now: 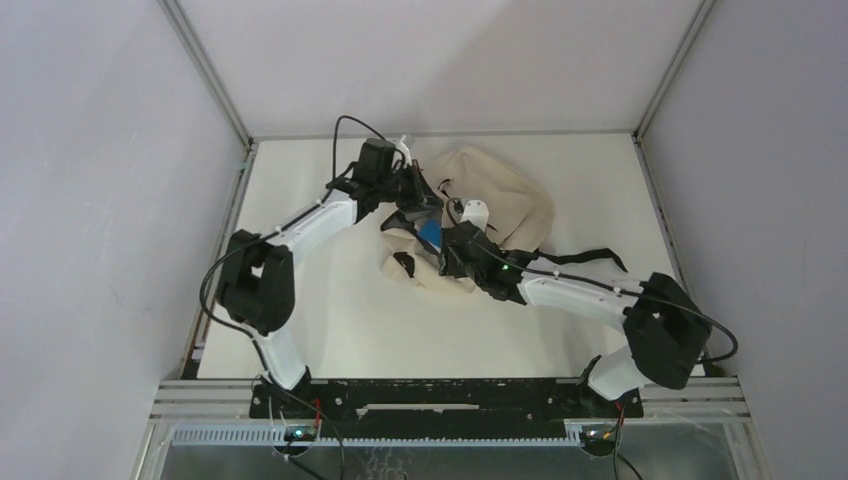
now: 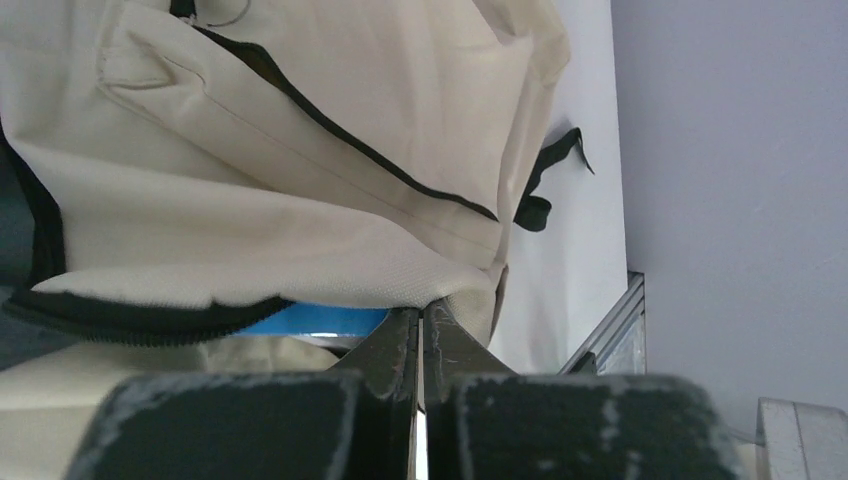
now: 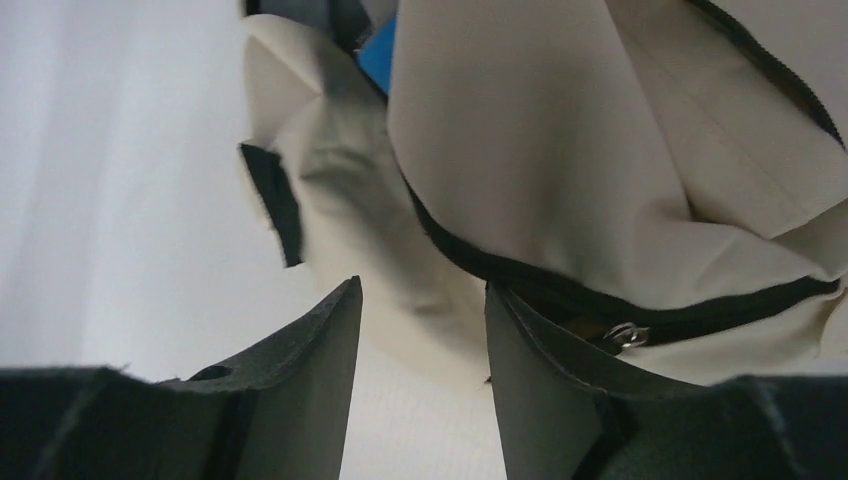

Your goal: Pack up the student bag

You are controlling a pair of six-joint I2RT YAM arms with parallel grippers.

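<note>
The beige bag [image 1: 500,195] lies on the table with its black-zippered mouth pulled open. Inside shows a blue item [image 2: 325,320], mostly covered by cloth. In the left wrist view my left gripper is shut, and the upper edge of the bag's mouth gathers to a point at its tips. My right gripper stands open at the bag's front side, nothing pinched between its fingers. Its right finger [image 3: 515,360] is close to the zipper edge; whether they touch I cannot tell.
A black strap [image 1: 590,256] trails from the bag to the right. A zipper pull [image 3: 627,335] hangs on the mouth's edge. The white table [image 1: 330,330] is bare in front and to the left.
</note>
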